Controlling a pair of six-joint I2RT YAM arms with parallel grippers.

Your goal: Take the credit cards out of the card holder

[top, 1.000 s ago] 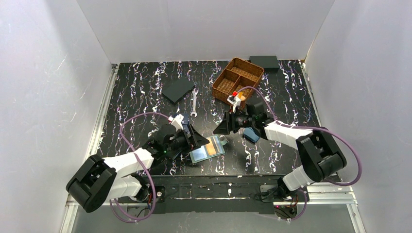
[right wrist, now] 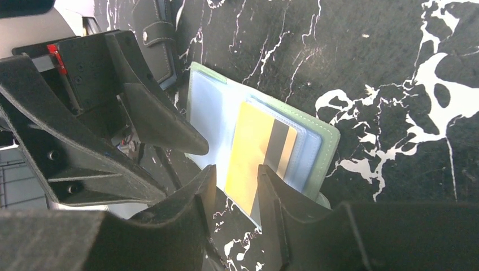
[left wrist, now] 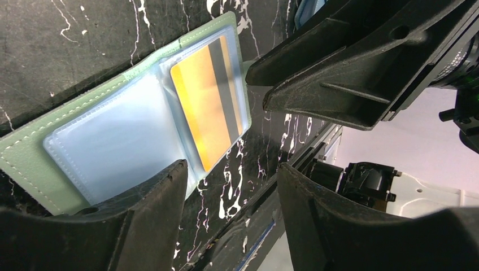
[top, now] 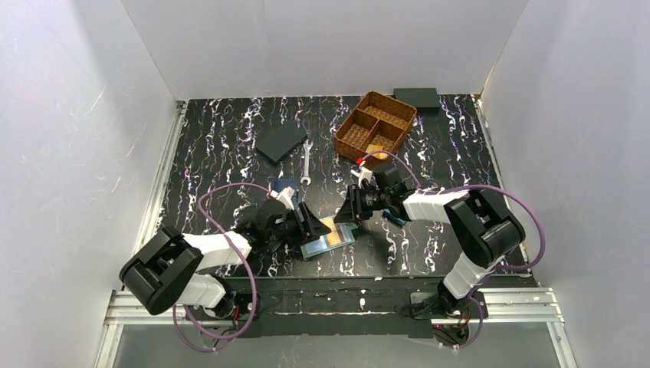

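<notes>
An open pale-green card holder (top: 322, 247) lies near the front middle of the table, with clear blue sleeves (left wrist: 118, 135). An orange card with a dark stripe sits in one sleeve, also seen clearly in the right wrist view. My left gripper is open over the holder's left part, fingers apart with nothing seen between them. My right gripper is over the card side from the right, fingers apart, the striped card visible beneath and between them.
A wicker divided basket (top: 375, 123), dark boxes (top: 280, 142), and a wrench (top: 306, 162) are behind. Dark blue items (top: 283, 186) lie partly under both arms. Both grippers are close together.
The right arm has moved forward and left over the card holder. The left arm has shifted slightly right. The holder stays in place.
</notes>
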